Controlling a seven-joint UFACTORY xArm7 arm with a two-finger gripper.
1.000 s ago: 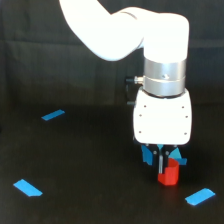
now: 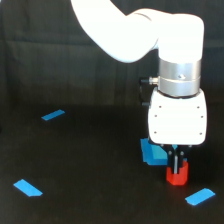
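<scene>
A small red block [image 2: 177,176] stands on the dark table at the right. Directly above it, my gripper [image 2: 176,158] points down, its dark fingers overlapping the block's upper part. Whether they grip the block or only stand in front of or beside it, I cannot tell. A blue object [image 2: 153,153] lies just left of the fingers and behind the red block, partly covered by my gripper.
Blue tape strips mark the table: one at the far left [image 2: 53,115], one at the near left [image 2: 28,188], one at the near right [image 2: 200,197]. The left and middle of the table are otherwise clear.
The arm and gripper have moved right. The red block also sits a little farther right. More of the blue object shows left of the fingers, and none shows to their right.
</scene>
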